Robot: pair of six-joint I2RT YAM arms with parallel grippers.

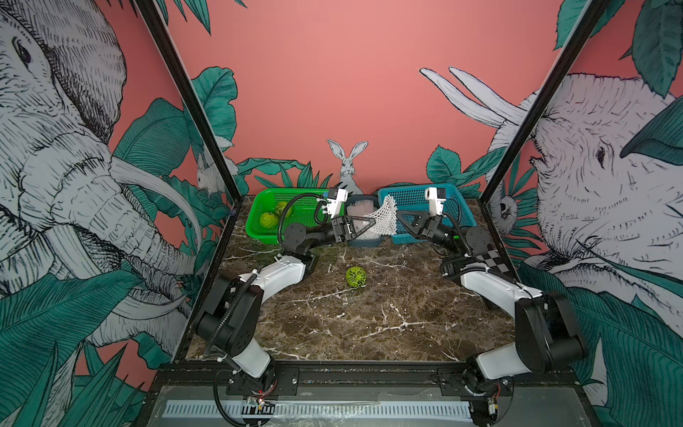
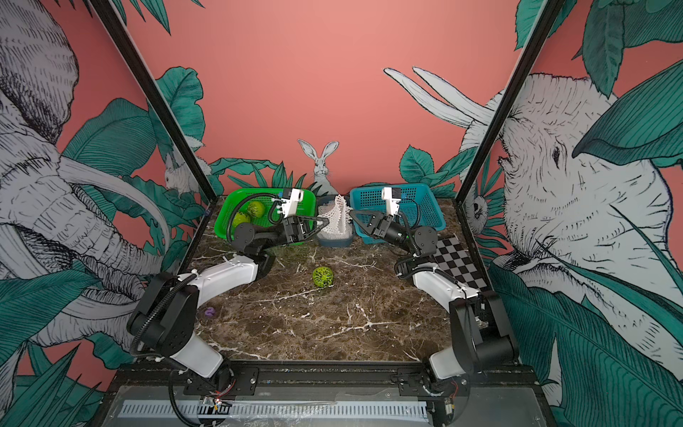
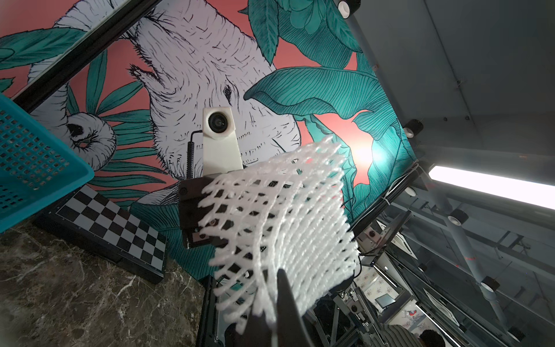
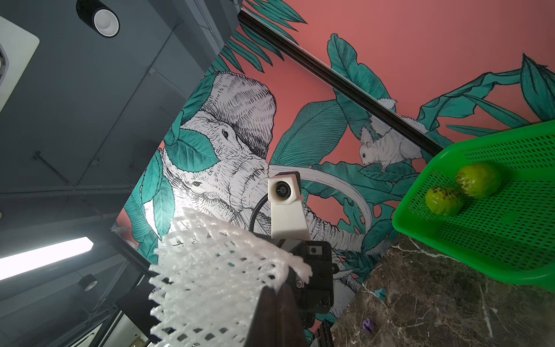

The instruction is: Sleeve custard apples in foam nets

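A white foam net [image 1: 384,217] is held in the air between my two grippers, above the grey container at the back centre. My left gripper [image 1: 367,223] is shut on the net's left side, and my right gripper [image 1: 403,217] is shut on its other side; the net fills much of both wrist views. A green custard apple [image 1: 355,277] lies alone on the table in front of them. More custard apples [image 4: 478,179] sit in the green basket [image 4: 508,254] at the back left.
A blue basket [image 2: 427,199] stands at the back right, a checkered board [image 2: 455,259] at the right edge. The grey container [image 2: 334,240] sits between the baskets. A small purple object [image 2: 209,311] lies at the left. The front of the table is mostly clear.
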